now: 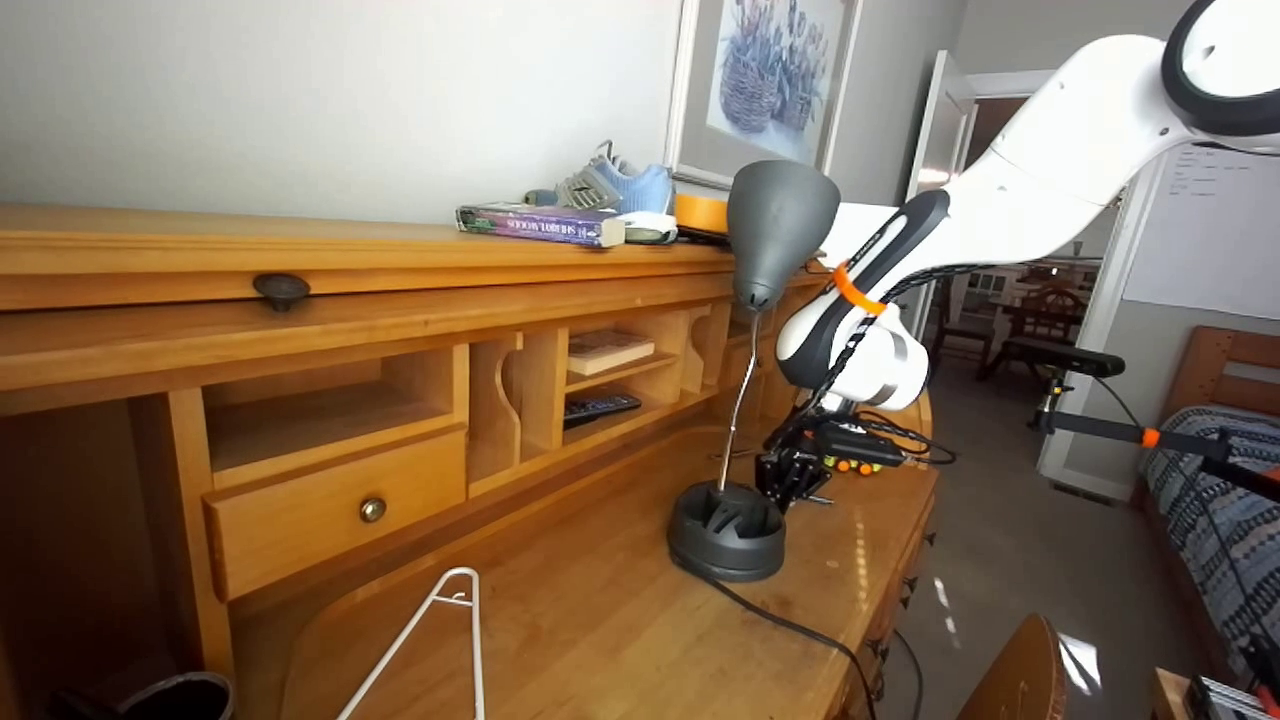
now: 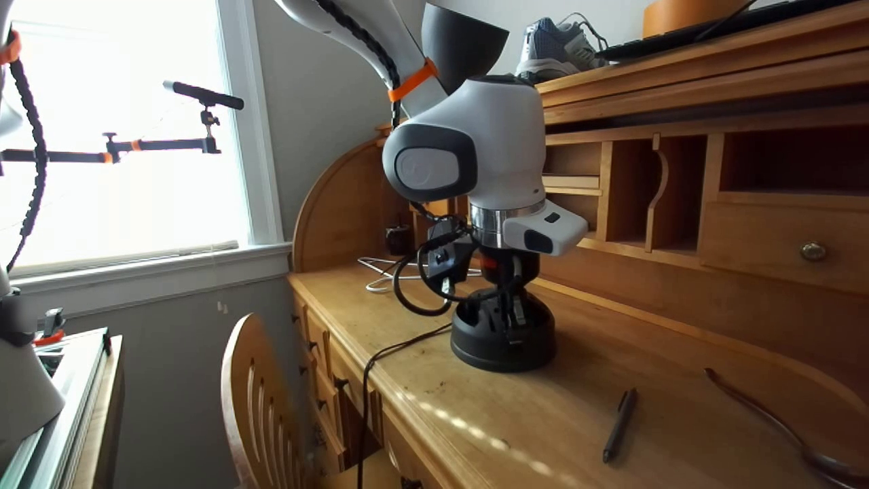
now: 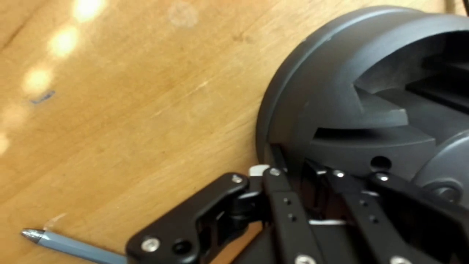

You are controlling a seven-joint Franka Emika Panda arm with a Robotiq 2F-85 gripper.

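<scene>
A dark grey desk lamp with a round base (image 1: 727, 554), a thin silver stem (image 1: 740, 402) and a cone shade (image 1: 783, 222) stands on the wooden desk. Its base (image 3: 285, 101) fills the right of the wrist view. The wall of the base passes between the fingers of my gripper, one outside and one inside, and the fingers are shut on it. Exterior view 2 shows the arm above the base (image 2: 503, 346), hiding the stem and part of the shade (image 2: 464, 45). The contact itself is partly in shadow.
The lamp's cord (image 1: 768, 614) trails over the desk's front edge. A pen (image 2: 620, 425) and glasses-like brown curved piece (image 2: 766, 420) lie nearby. A white hanger (image 1: 470, 600) rests at the opposite end. Shelves (image 1: 600, 414) line the back; a chair (image 2: 252, 391) stands in front.
</scene>
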